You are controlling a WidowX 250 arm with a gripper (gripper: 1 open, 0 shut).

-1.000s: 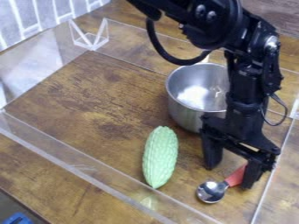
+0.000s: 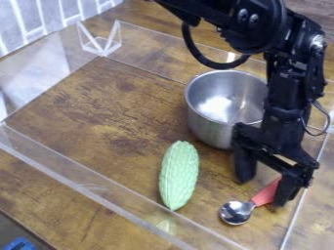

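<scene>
My black gripper [image 2: 271, 164] hangs low at the right, its fingers open, just over a spoon with a red handle [image 2: 239, 210]. The spoon's metal bowl lies toward the front, and the far part of its handle is partly hidden under the gripper. A silver metal pot [image 2: 220, 96] stands behind and left of the gripper, partly hidden by the arm. A pale green toy bitter melon [image 2: 178, 176] lies on the wooden surface left of the spoon.
The wooden surface [image 2: 92, 127] is clear across the left and middle. Transparent walls run along its edges. A small blue object sits at the bottom-left corner.
The arm has shifted slightly to the right over the last second, with its gripper still over the spoon's handle. The pot, bitter melon and spoon look almost unmoved.
</scene>
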